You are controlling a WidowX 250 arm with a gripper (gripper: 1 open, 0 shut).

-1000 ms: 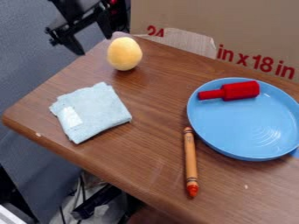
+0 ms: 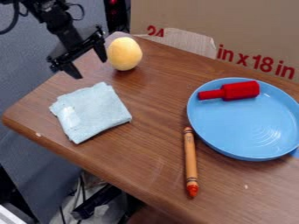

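My black gripper (image 2: pixel 82 58) hangs at the upper left, just left of a yellow round object (image 2: pixel 125 54), with its fingers apart and nothing visible between them. A folded pale blue cloth (image 2: pixel 91 111) lies on the left of the table. A blue plate (image 2: pixel 243 129) on the right holds a red cylindrical object (image 2: pixel 239 90) with a handle. An orange crayon (image 2: pixel 191 161) lies left of and below the plate.
The wooden table (image 2: pixel 140 175) has bare room in the middle and front. A large cardboard box (image 2: pixel 222 31) stands along the back. The table's left edge drops to a grey area below the gripper.
My gripper has come down from the top of the view to beside the yellow object. The objects on the table look unmoved.
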